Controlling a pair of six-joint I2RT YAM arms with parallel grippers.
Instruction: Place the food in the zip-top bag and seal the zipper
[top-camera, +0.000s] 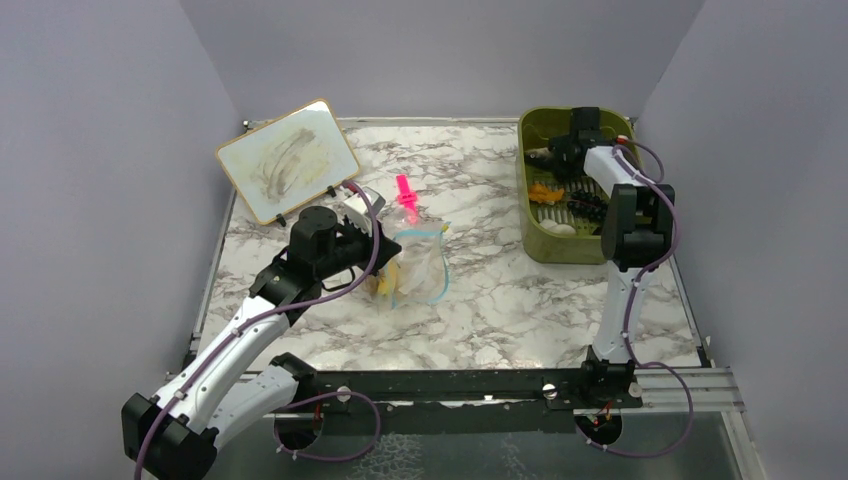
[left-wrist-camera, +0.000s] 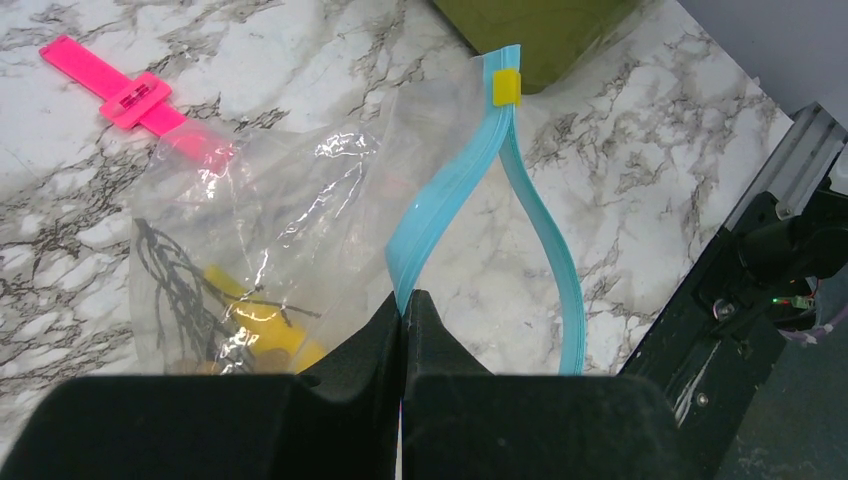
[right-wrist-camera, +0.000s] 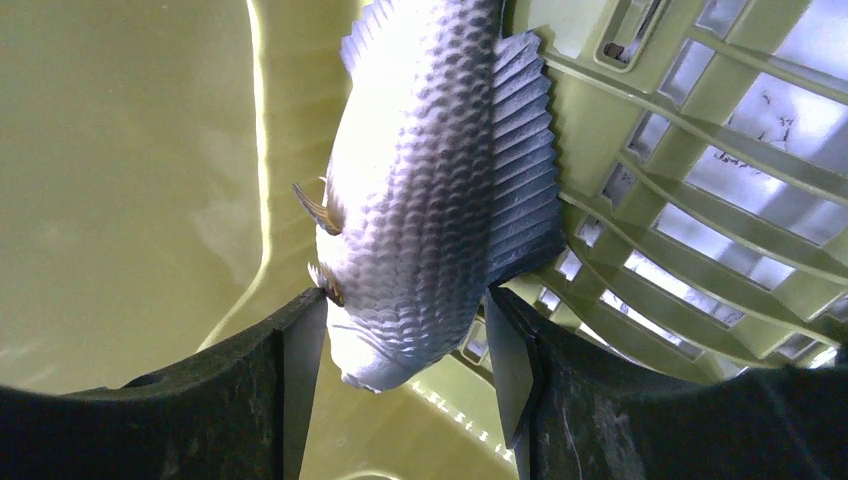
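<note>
In the left wrist view, the clear zip top bag (left-wrist-camera: 330, 200) has a blue zipper edge with a yellow slider (left-wrist-camera: 507, 87). My left gripper is shut on one blue edge; the other edge bows away, leaving the mouth parted. Inside lie a yellow piece of food (left-wrist-camera: 262, 325) and dark stringy strands (left-wrist-camera: 180, 290). Within the green basket (top-camera: 573, 256), a grey scaly fish (right-wrist-camera: 420, 180) lies along the wall. My right gripper is part open, its fingers on either side of one end of the fish, close to its flanks.
Orange food (top-camera: 545, 194), dark round fruit (top-camera: 587, 207) and a white item (top-camera: 558, 228) share the basket. A pink strap (top-camera: 405, 192) lies by the bag. The whiteboard (top-camera: 288, 162) stands at back left. Marble counter between bag and basket is clear.
</note>
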